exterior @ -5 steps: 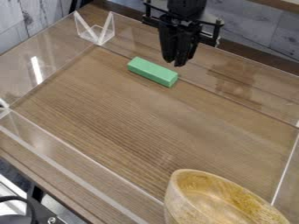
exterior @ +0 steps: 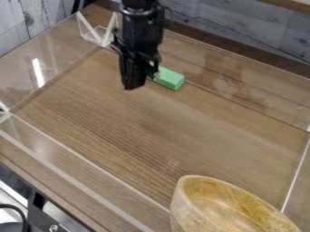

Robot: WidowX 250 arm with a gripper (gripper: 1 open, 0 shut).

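My gripper (exterior: 125,69) hangs above the back left of the wooden table, its black fingers pointing down. Right beside and behind it, a green block (exterior: 166,79) lies on the table, partly behind the arm. The frame is too blurred at the fingertips to tell whether they are open or shut.
A large yellow bowl (exterior: 230,208) sits at the front right. A clear V-shaped object (exterior: 97,32) stands at the back left. The middle and right of the wooden table (exterior: 182,145) are otherwise clear. Black cables lie off the table at the lower left.
My gripper has moved left and a little forward from above the right of the green block, turning as it went. The green block looks unmoved, now partly hidden by the arm.
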